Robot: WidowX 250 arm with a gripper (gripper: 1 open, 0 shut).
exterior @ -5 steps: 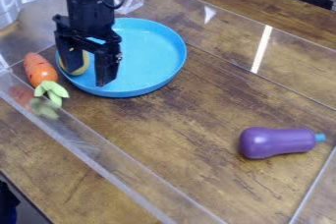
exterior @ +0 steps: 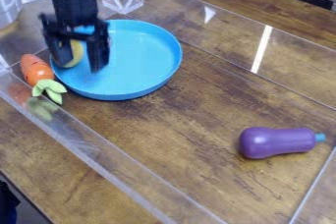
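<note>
The black gripper [exterior: 75, 49] is motion-blurred over the left part of the blue plate [exterior: 138, 71], pointing down at a yellow object [exterior: 75, 47] at the plate's left side, which it partly hides. Whether its fingers are open or shut cannot be told. An orange toy carrot [exterior: 37, 71] with pale green leaves lies just left of the plate. A purple toy eggplant [exterior: 273, 142] lies on the wooden table at the right.
Clear plastic walls [exterior: 138, 169] edge the work area along the lower left and elsewhere. The middle of the wooden table [exterior: 184, 140] between plate and eggplant is clear.
The gripper has shifted a little to the left, toward the plate's left side, and is now blurred. The plate and carrot have shifted slightly left; the eggplant looks unmoved.
</note>
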